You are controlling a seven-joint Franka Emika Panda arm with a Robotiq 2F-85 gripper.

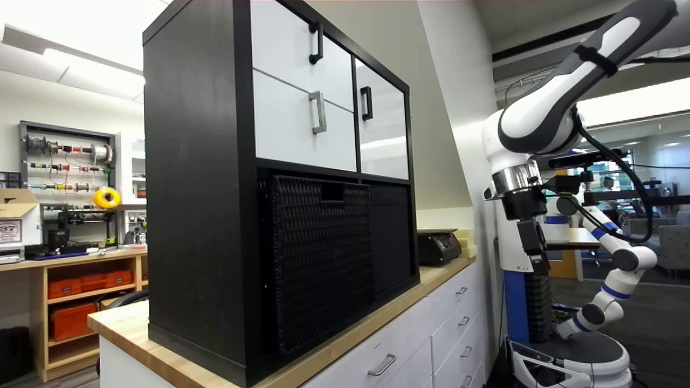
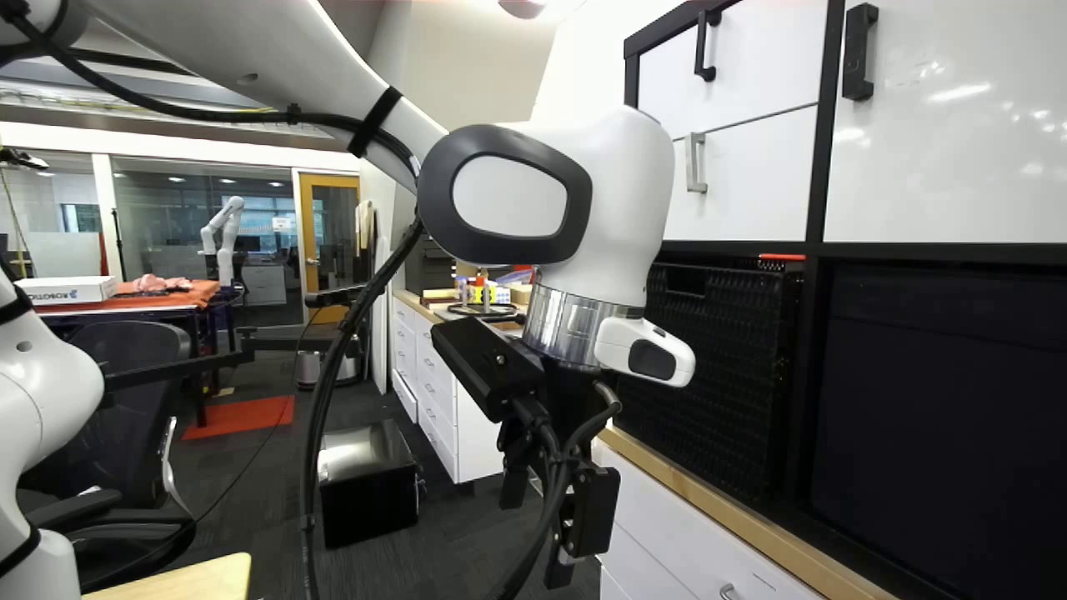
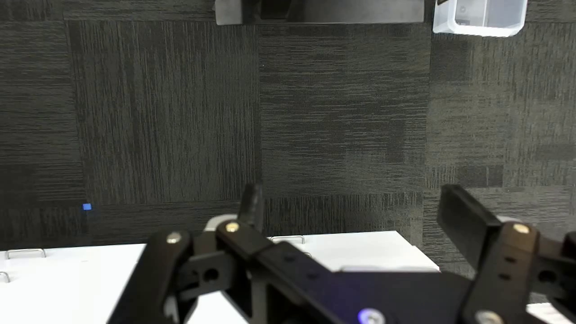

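Note:
My gripper points down and stands open, its two dark fingers wide apart with nothing between them in the wrist view. Exterior view 2 shows the arm's wrist hanging in front of a black cabinet, apart from it. The cabinet has white drawers with a black handle above and a silver handle below. A white door with a black handle is beside them. Under the drawers, a black woven basket fills the lower compartment.
Below the cabinet, a wooden counter tops white drawers with metal pulls. Dark carpet lies under the gripper, with a clear plastic bin at the view's upper right. A black box stands on the floor.

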